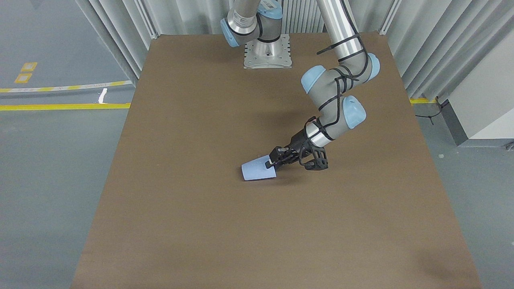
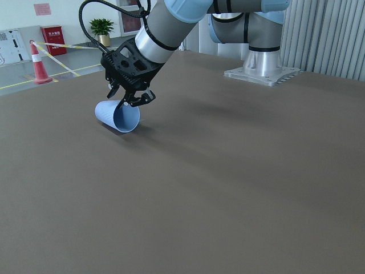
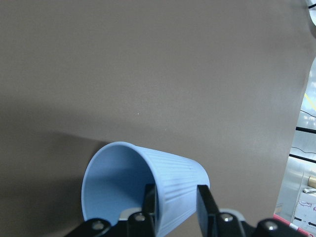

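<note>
A light blue ribbed cup [image 1: 256, 169] lies on its side on the table [image 1: 192, 202]. My gripper [image 1: 270, 163] is down at the cup's open end; in the left view the gripper [image 2: 117, 98] reaches to the rim from above. In the wrist view its fingers straddle the wall of the cup [image 3: 177, 180], one finger inside the mouth and the other outside, with the fingers apart. Whether they press on the wall I cannot tell.
My own arm [image 1: 267, 58] is mounted at the back edge of the table. The rest of the tabletop is bare around the cup. A traffic cone [image 2: 40, 68] stands on the floor beyond the table.
</note>
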